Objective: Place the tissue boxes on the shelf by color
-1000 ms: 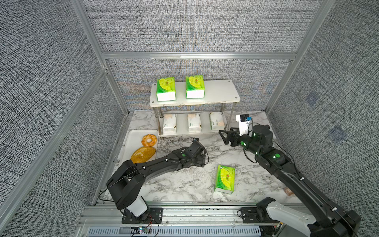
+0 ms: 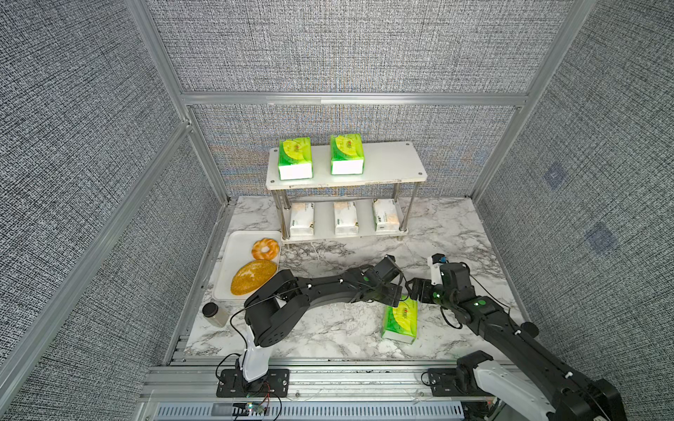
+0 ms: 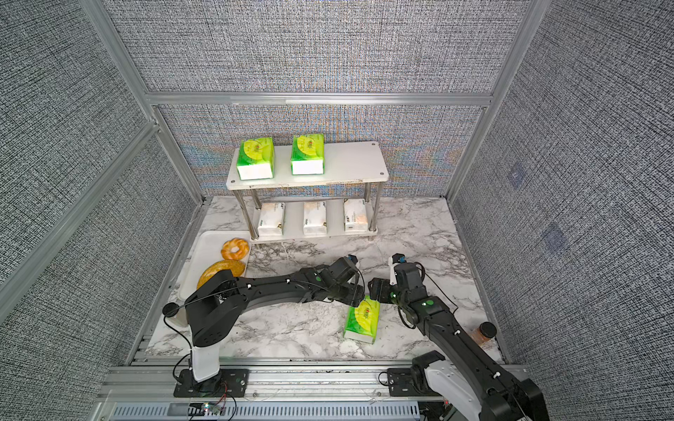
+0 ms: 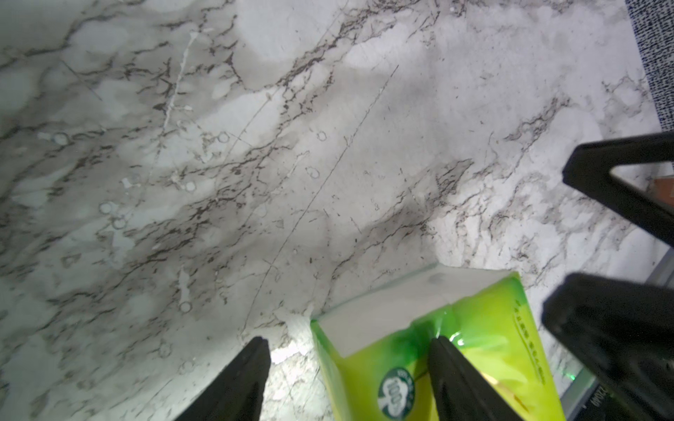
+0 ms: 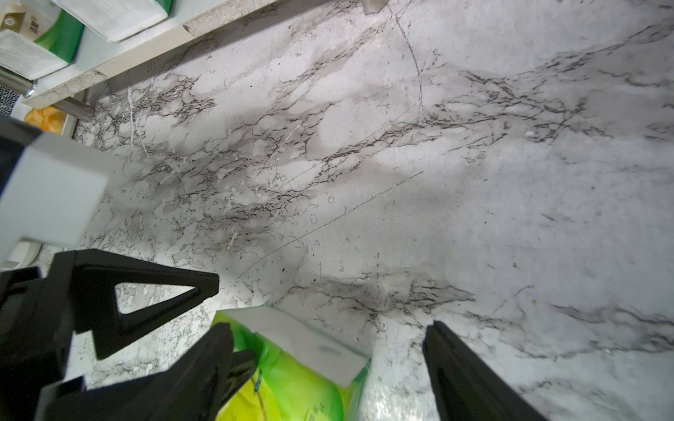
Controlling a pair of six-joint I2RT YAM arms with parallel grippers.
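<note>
A green-yellow tissue box [image 2: 401, 321] lies on the table near the front, its far end partly covered by both grippers in the top views. Close above that end is my left gripper, open; one finger shows over bare table and the other in front of the green wrapper. My right gripper is open too, its fingers spread near the same end, very close to the left one. On the upper board of the white shelf [image 2: 386, 162] sit two green boxes [image 2: 295, 158] [image 2: 347, 154], left and middle. Three white boxes [image 2: 345, 218] fill the lower board.
On the left stands a white tray [image 2: 223, 280] with a ring-shaped bread and a long loaf. A dark-lidded jar [image 2: 214, 313] is in front of it. The upper board's right part is bare. Both arms are close together over the front table.
My right gripper has come forward from beside the shelf to the green box. The left gripper has moved right to the same box. The box on the table has barely moved.
</note>
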